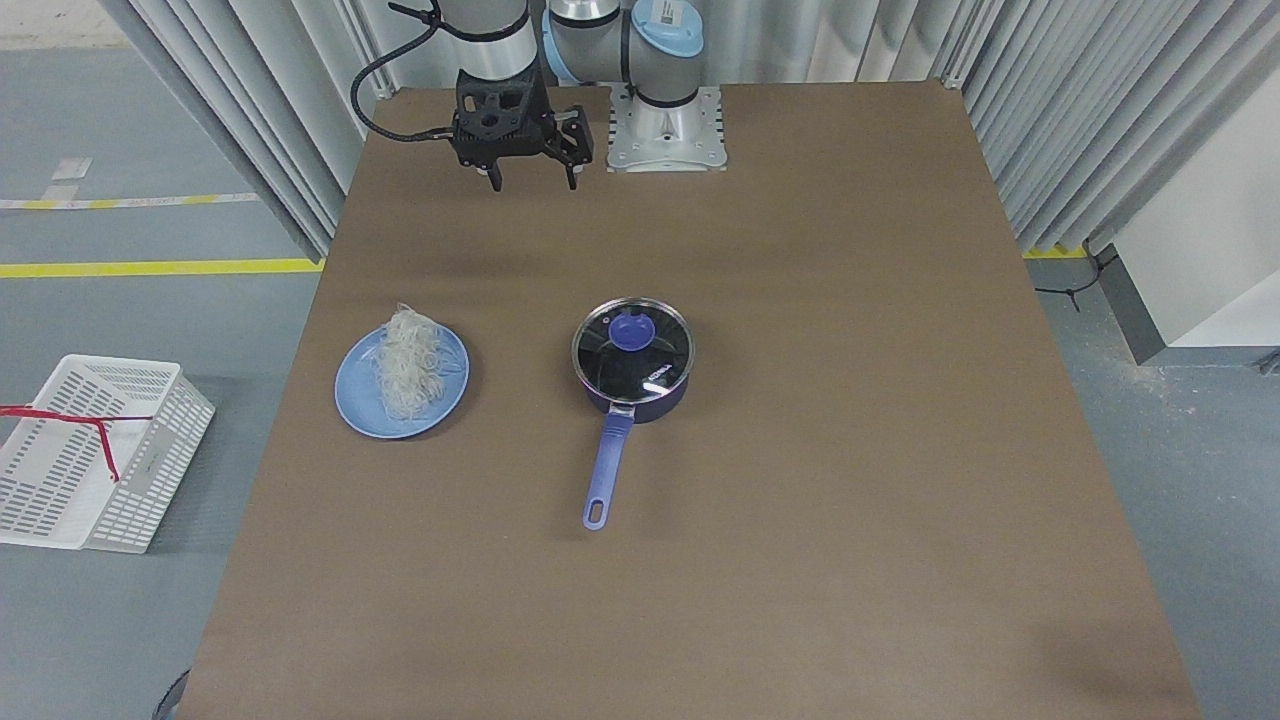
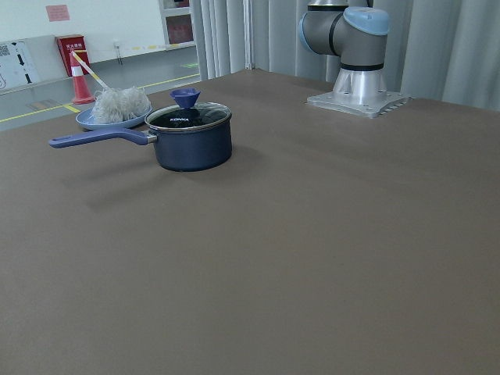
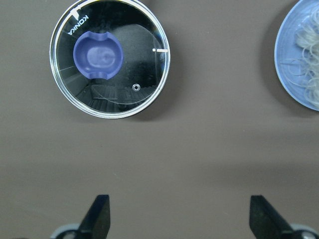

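A blue saucepan (image 2: 191, 148) with a glass lid and blue knob (image 3: 98, 55) stands mid-table, its handle (image 1: 606, 468) toward the front edge in the front view. Left of it there, a light-blue plate (image 1: 360, 396) holds pale, translucent noodle-like strands (image 1: 408, 366), also at the right edge of the wrist view (image 3: 309, 59). My gripper (image 1: 534, 174) is raised over the far part of the table, behind the pan. In the wrist view its fingers are wide open with nothing between them (image 3: 179, 216).
The arm's base (image 1: 666, 144) sits at the table's back edge. The brown table (image 1: 888, 456) is otherwise clear. A white basket (image 1: 144, 504) stands on the floor to the left.
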